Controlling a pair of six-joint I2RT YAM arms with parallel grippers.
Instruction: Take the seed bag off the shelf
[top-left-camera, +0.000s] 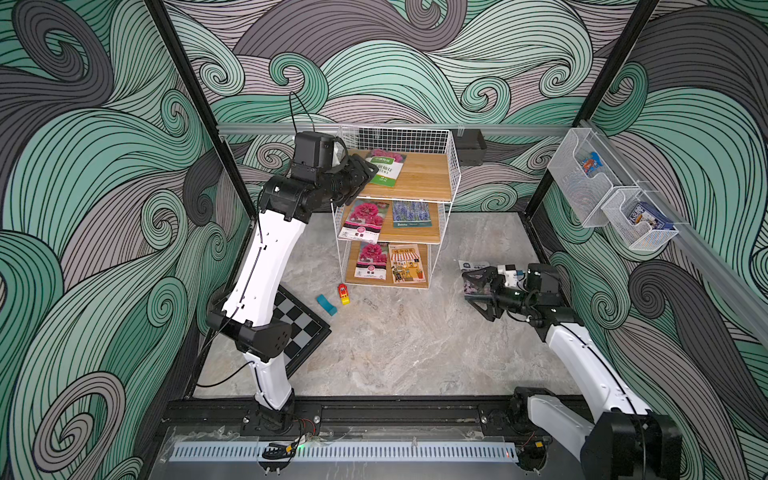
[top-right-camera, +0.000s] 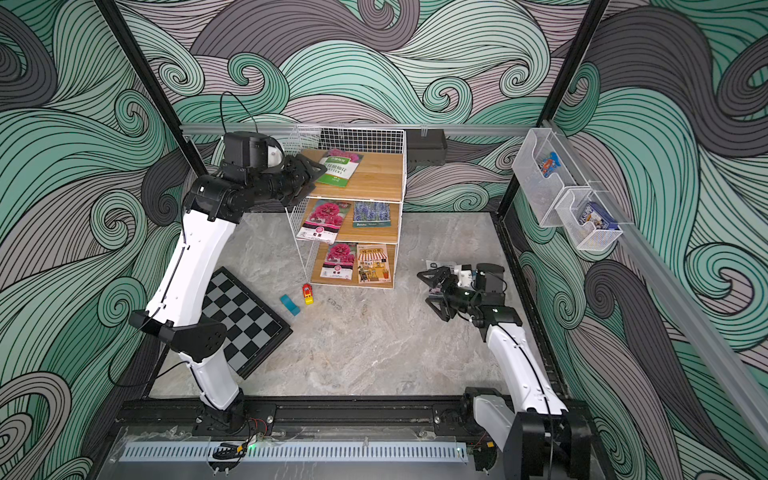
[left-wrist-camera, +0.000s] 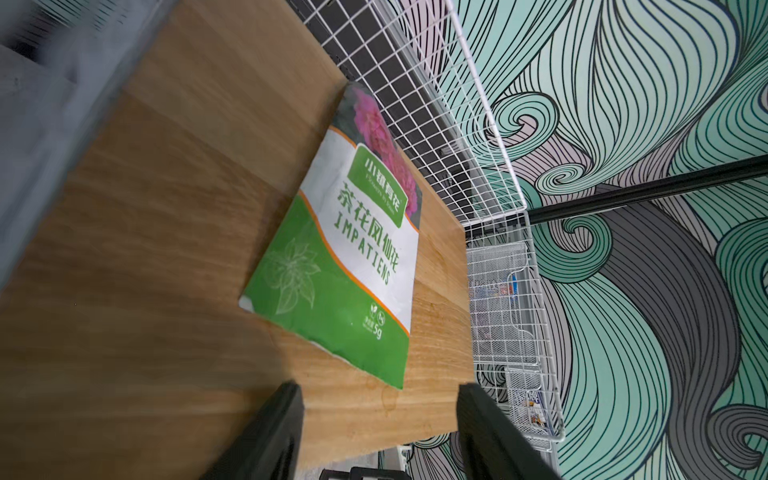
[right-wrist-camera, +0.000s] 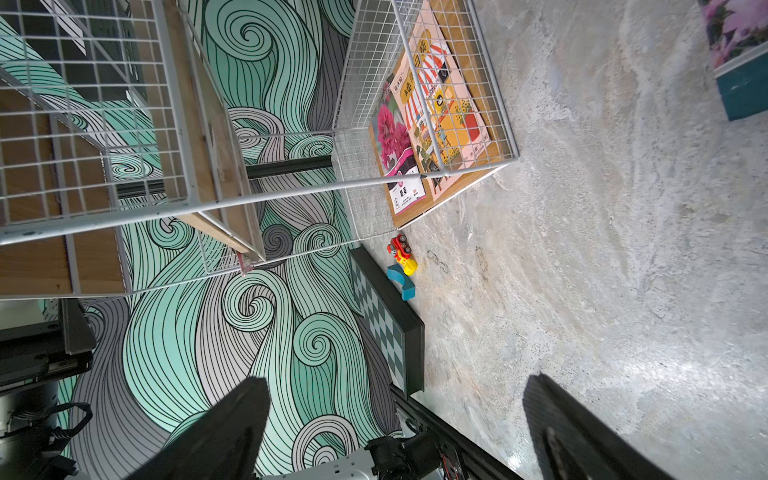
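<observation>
A green and white Impatiens seed bag (left-wrist-camera: 336, 248) with pink flowers lies flat on the wooden top shelf (top-left-camera: 424, 176). My left gripper is open at that shelf's left side, its fingertips just short of the bag's near end in the left wrist view, nothing between them. My right gripper stands open low at the right, apart from the rack, above the floor by another packet (right-wrist-camera: 740, 56).
The lower shelves hold more packets (top-left-camera: 364, 220). A toy car (top-left-camera: 343, 293), a blue block (top-left-camera: 325, 304) and a checkered board (top-right-camera: 240, 320) lie on the floor. Wire baskets (top-left-camera: 576, 184) hang at the right. The front floor is mostly clear.
</observation>
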